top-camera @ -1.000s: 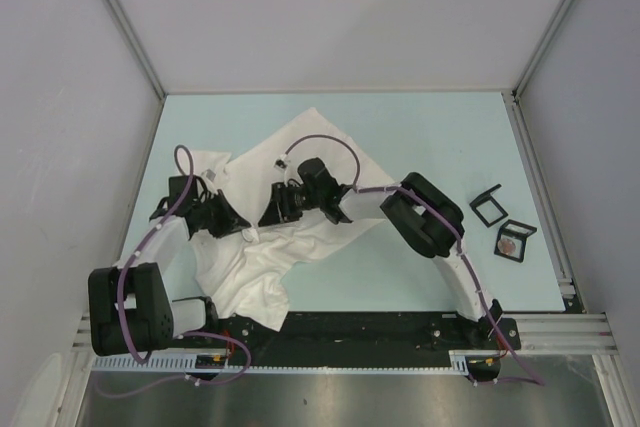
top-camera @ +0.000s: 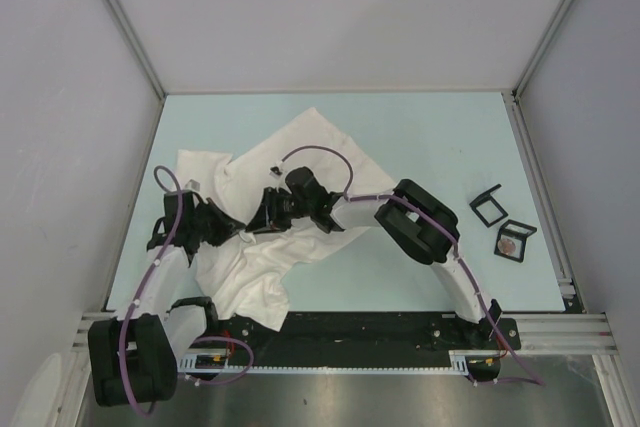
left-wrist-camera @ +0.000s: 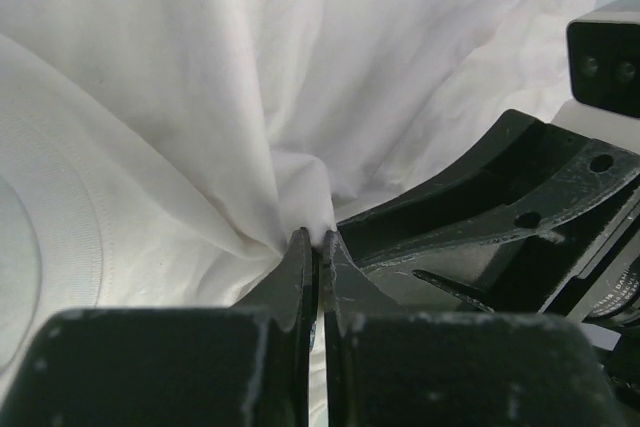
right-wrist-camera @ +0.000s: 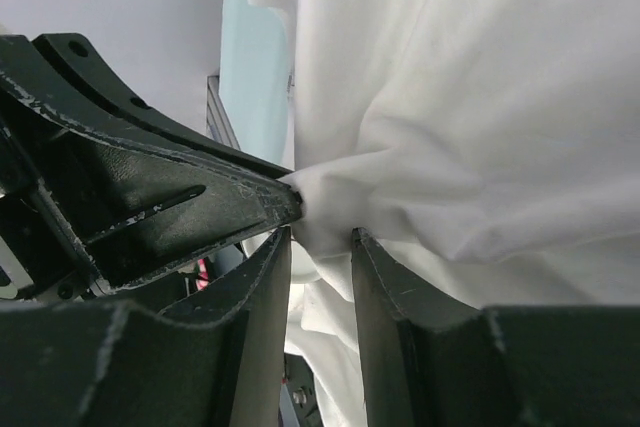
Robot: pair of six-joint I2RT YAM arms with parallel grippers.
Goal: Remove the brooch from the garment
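A white garment [top-camera: 240, 287] lies spread over the pale table, bunched where both grippers meet at its middle left. My left gripper is shut at a raised fold of cloth, its tips touching it; whether fabric is pinched between them is unclear. My right gripper stands open, its fingertips at the bunched fold, right beside the left gripper's fingers. A round brooch-like item sits in the right-hand black case.
Two small black open cases [top-camera: 510, 247] lie on the table's right side. The table's right area is clear except for the two black cases.
My left arm has moved toward the front and slightly left. My right gripper has shifted slightly left with it.
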